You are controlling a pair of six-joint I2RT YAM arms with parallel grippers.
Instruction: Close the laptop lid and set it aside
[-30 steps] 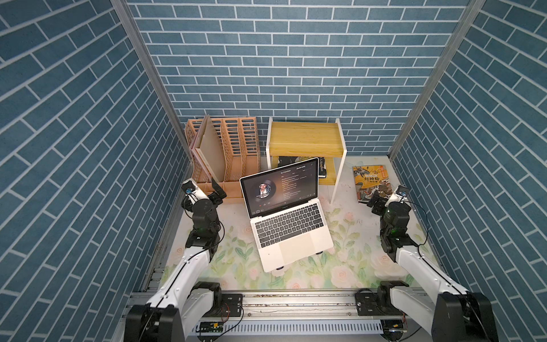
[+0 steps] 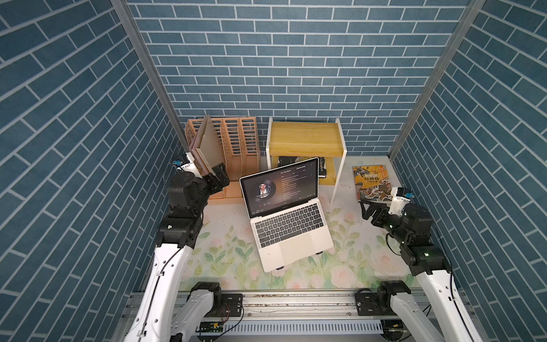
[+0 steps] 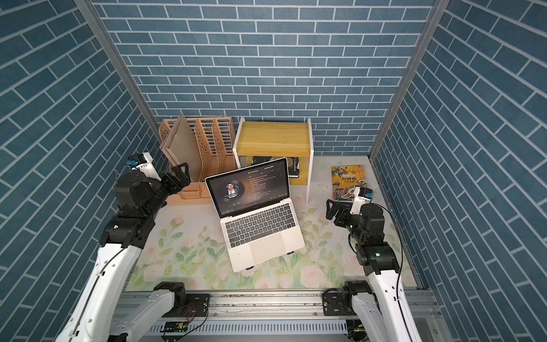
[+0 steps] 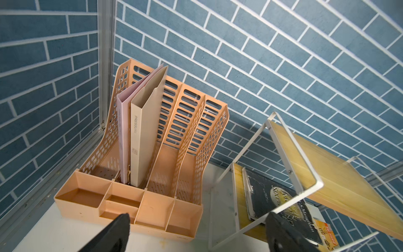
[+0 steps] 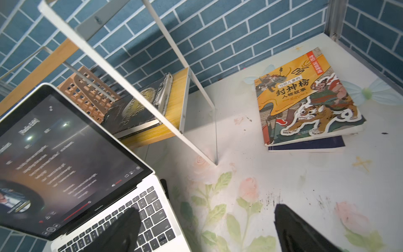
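An open silver laptop (image 2: 290, 239) sits tilted at the middle of the table, its dark screen (image 3: 248, 185) lit with a music display. My left gripper (image 2: 219, 173) is open and raised at the laptop's upper left, facing the peach file organizer, with nothing between its fingers. My right gripper (image 3: 335, 209) is open and empty, right of the laptop; in the right wrist view the screen and keyboard (image 5: 142, 222) show at lower left.
A peach file organizer (image 4: 189, 218) with folders stands back left. A two-tier yellow shelf (image 2: 304, 134) holding a black book stands behind the laptop. Books (image 5: 306, 105) lie back right. The table front (image 3: 182, 256) either side of the laptop is clear.
Both arms have risen and shifted: my left gripper is higher, my right gripper a little left and outward from its earlier pose. The laptop has not moved.
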